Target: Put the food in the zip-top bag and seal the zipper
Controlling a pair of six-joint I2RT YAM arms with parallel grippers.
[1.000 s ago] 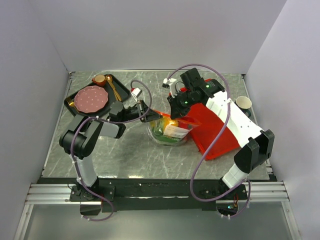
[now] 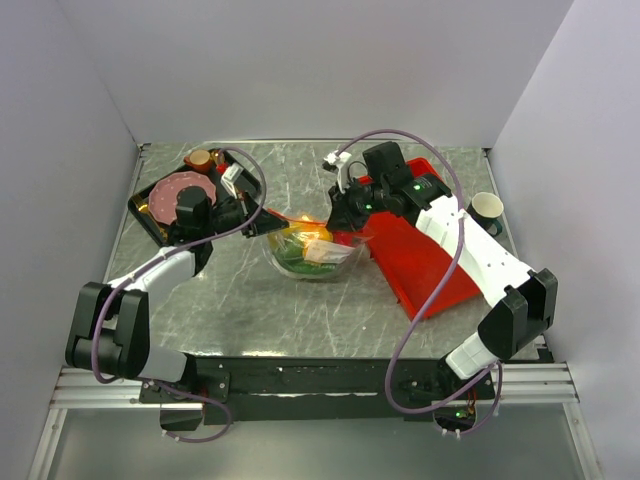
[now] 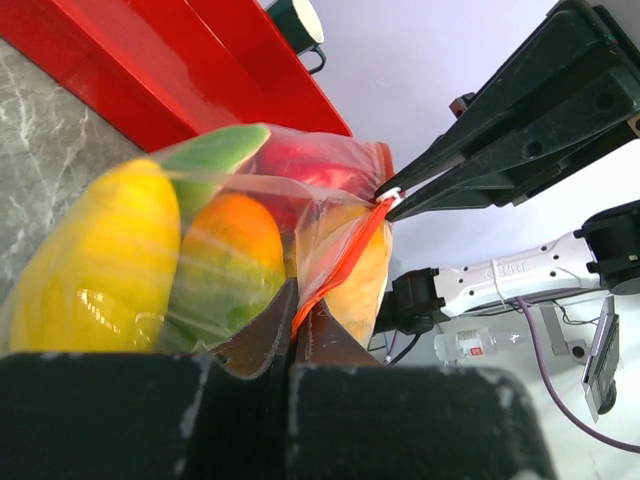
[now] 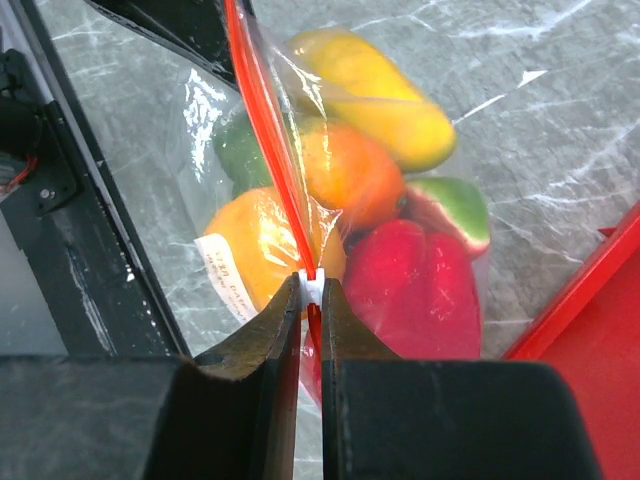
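The clear zip bag [image 2: 310, 255] holds food: a yellow mango [image 3: 105, 255], an orange-green mango [image 4: 345, 170], a red pepper [image 4: 410, 290] and more. Its red zipper [image 4: 265, 130] is stretched between my grippers. My left gripper [image 2: 275, 224] is shut on the zipper's end, as the left wrist view [image 3: 295, 330] shows. My right gripper has its fingertips at the white slider on the zipper; in the left wrist view, its tips [image 3: 390, 200] meet at that slider.
A red bin [image 2: 425, 270] stands right of the bag, with a green mug [image 2: 485, 208] beyond it. A dark tray with a pink plate [image 2: 175, 195] is at back left. Bare marble lies in front of the bag.
My left gripper has moved left with the zipper's end, stretching the red zipper, and the bag has shifted left with it. My right gripper has moved only slightly.
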